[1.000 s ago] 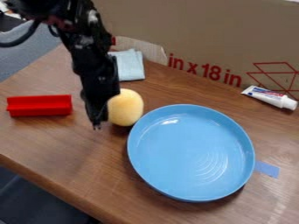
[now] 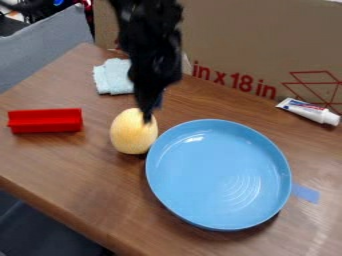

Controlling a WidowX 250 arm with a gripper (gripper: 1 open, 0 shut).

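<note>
My black gripper (image 2: 147, 95) hangs from the top of the view, blurred, its tip just above and behind a pale yellow, rounded object (image 2: 131, 133). That object rests on the wooden table left of a blue plate (image 2: 218, 175), close to its rim. Whether anything is between the fingertips is unclear in the blur; the yellow object sits low on the table, beneath them.
A red block (image 2: 44, 120) lies at the left, a folded light cloth (image 2: 112, 78) at the back. A toothpaste tube (image 2: 307, 110) lies at the back right before a cardboard box (image 2: 254, 50). The table's front left edge borders a dark gap.
My gripper moved from left of the yellow object to above and behind it. The yellow object shifted slightly left.
</note>
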